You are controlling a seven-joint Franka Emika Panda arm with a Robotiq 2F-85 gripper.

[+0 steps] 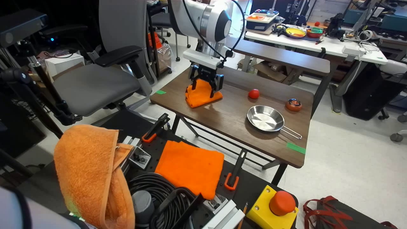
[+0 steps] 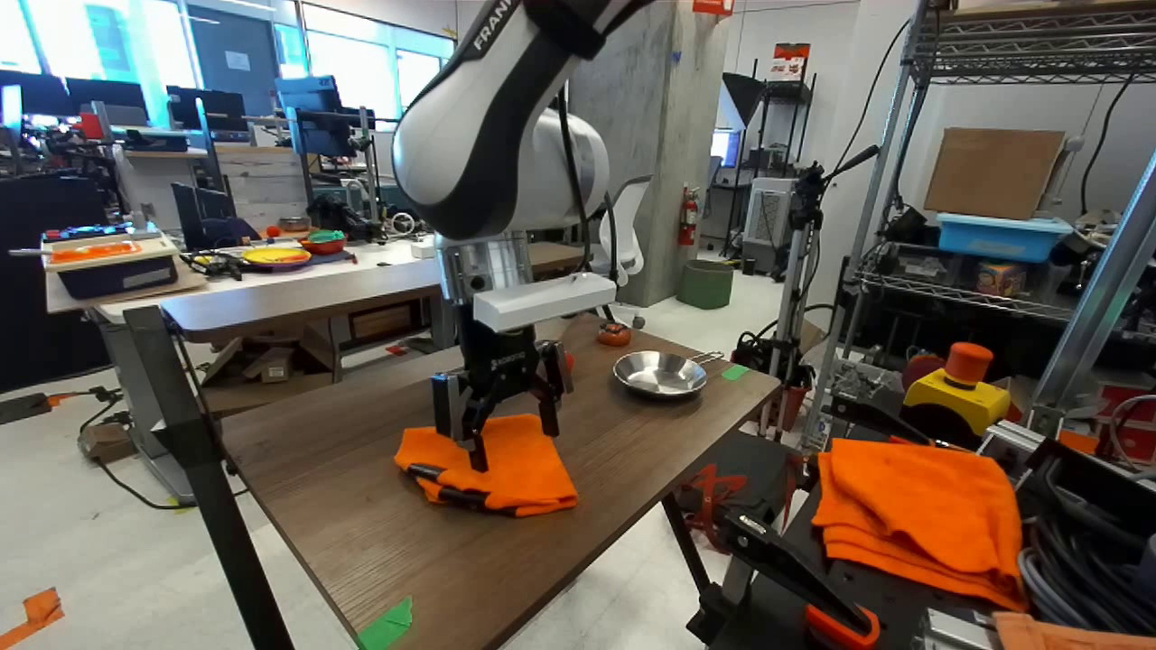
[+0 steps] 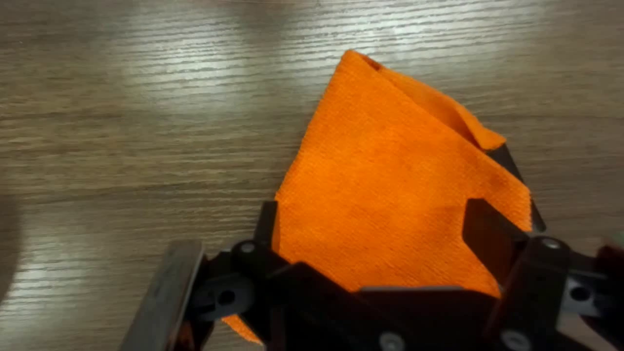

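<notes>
An orange cloth [image 1: 198, 100] lies folded on the brown table, near its left end in exterior view 1. Black strips show along one edge of the same cloth [image 2: 531, 460] in exterior view 2. My gripper is open right over the cloth, its fingers wide apart with cloth visible between them. Whether the fingertips touch the fabric I cannot tell. Farther along the table are a red ball-like object [image 1: 253, 93], a steel pan [image 1: 265, 119] with a wire handle, and a small orange-brown round item [image 1: 293, 105].
Green tape [image 1: 296, 148] marks the table near the pan. A second orange cloth [image 1: 190, 168] lies on a black cart beside a yellow box with a red button [image 1: 282, 203]. Bare tabletop [image 1: 225, 114] separates the cloth from the pan.
</notes>
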